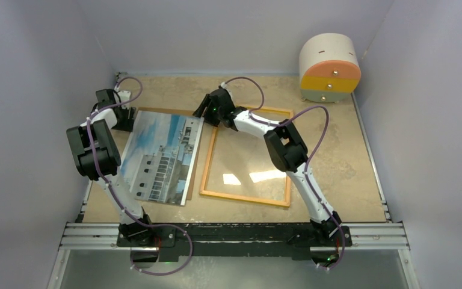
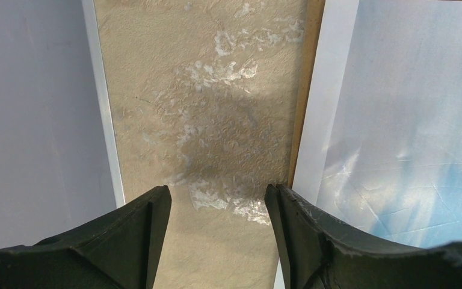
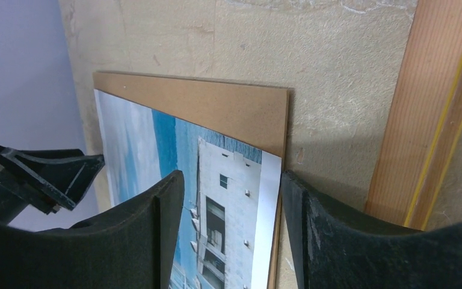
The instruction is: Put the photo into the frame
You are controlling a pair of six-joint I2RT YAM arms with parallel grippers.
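Note:
The photo, a print of white buildings under blue sky, lies on a brown backing board; a strip of board shows along its top and right. Beside them is the wooden frame with its clear pane. My left gripper is open over bare table at the photo's left edge, its right finger close to that edge. At the upper right corner my right gripper is part open: one finger over the photo, the other at its right edge. Contact there cannot be told.
At the back right stands a small rounded cabinet with coloured drawers. Grey walls enclose the table on the left, back and right. Bare table lies to the right of the frame. The right arm reaches across the frame.

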